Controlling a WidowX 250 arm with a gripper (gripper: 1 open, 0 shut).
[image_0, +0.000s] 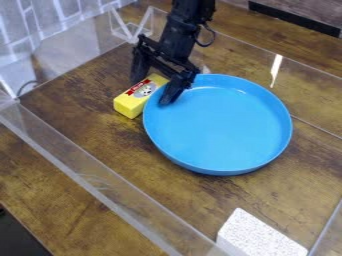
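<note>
A yellow box (131, 100) with a red and white label lies on the wooden tray floor, against the left rim of a blue plate (221, 130). My black gripper (155, 78) is low over the box's upper end and the plate's edge, open. Its fingertips are dark and partly hard to make out, so whether they touch the box is unclear.
Clear plastic walls (54, 140) border the wooden floor (107, 180). A white block (263, 233) lies at the bottom right. Bare wood is free below and left of the box and at the right.
</note>
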